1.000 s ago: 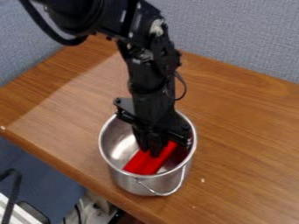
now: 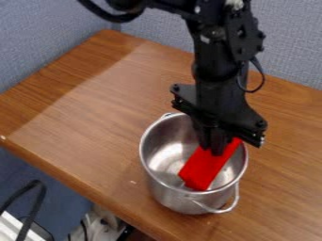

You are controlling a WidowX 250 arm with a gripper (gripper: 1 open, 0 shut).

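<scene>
A steel pot (image 2: 167, 141) with a thin wire handle stands on the wooden table (image 2: 88, 104) near its front edge. A red block (image 2: 201, 169) lies tilted inside it. My black gripper (image 2: 220, 139) reaches down into the right side of the pot, at the upper end of the block. Its fingertips are largely hidden against the block and pot, so I cannot see whether they grip it.
Grey padded panels line the back and left of the table. The table is clear to the left and right of the pot. Cables and a white object lie below the front left edge.
My gripper has moved right and up from lower in the frame; the pot and red block have shifted right along with it.
</scene>
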